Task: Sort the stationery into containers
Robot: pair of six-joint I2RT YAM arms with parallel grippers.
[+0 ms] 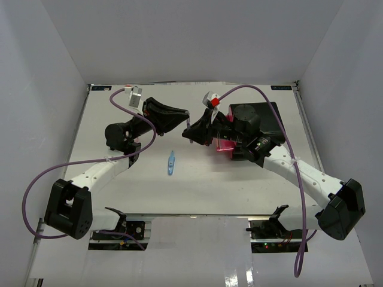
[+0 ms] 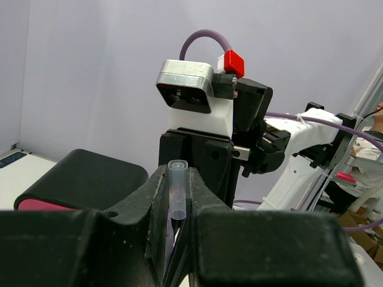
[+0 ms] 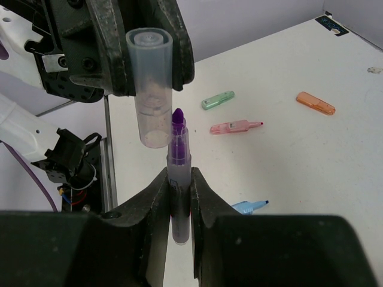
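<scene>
My left gripper point(image 1: 187, 115) is shut on a clear cap point(image 3: 152, 89), held upright with its lower end free. My right gripper is shut on a marker point(image 3: 179, 161), whose purple tip points up and is uncovered. In the right wrist view the cap sits left of the tip, overlapping its height, not over it; whether they touch I cannot tell. On the table lie a blue marker point(image 1: 171, 162), a pink marker point(image 3: 234, 127), a green marker point(image 3: 218, 100) and an orange piece point(image 3: 315, 103).
A black case point(image 1: 271, 122) with pink lining point(image 1: 224, 145) stands on the right, partly hidden behind my right arm. Both arms meet above the table's middle. The front of the table point(image 1: 197, 191) is bare.
</scene>
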